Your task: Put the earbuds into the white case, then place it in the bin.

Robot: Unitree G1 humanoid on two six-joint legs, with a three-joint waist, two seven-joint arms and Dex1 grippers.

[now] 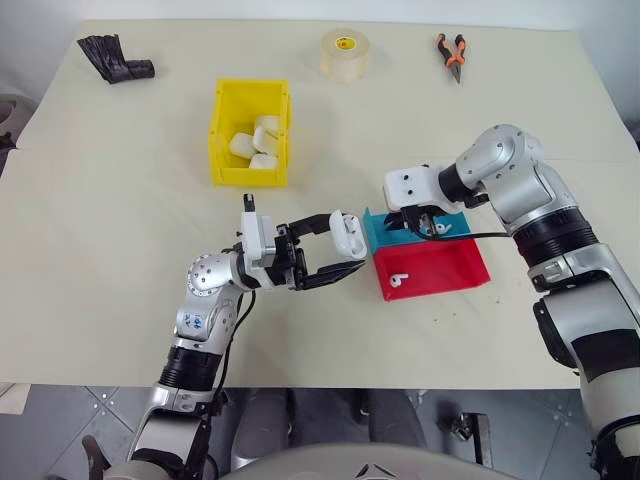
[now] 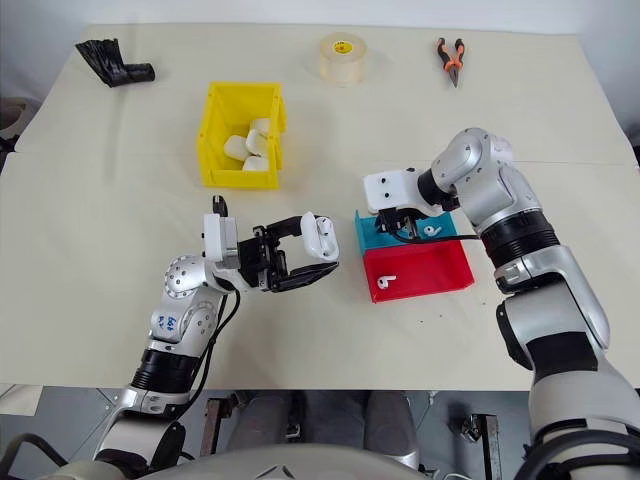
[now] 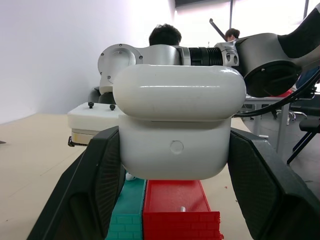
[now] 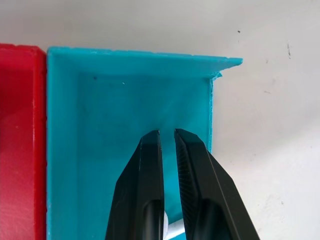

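Note:
The white case [image 3: 175,145] is gripped between the black fingers of my left gripper [image 1: 340,244], held up left of the bins. My right gripper points down into the blue bin [image 4: 120,110]. Its fingertips are almost together, with blue floor and a bit of white earbud showing in the slit between them. A white earbud [image 4: 175,229] lies on that floor, low in the right wrist view and mostly hidden by the fingers. From the head, an earbud [image 1: 443,229] shows in the blue bin, and another earbud [image 1: 398,280] rests in the red bin [image 1: 445,265].
A yellow bin [image 1: 222,130] with several white cases stands at the back left. Tape [image 1: 344,58], pliers [image 1: 453,60] and a black object [image 1: 115,60] lie along the far side. The table's front left is clear.

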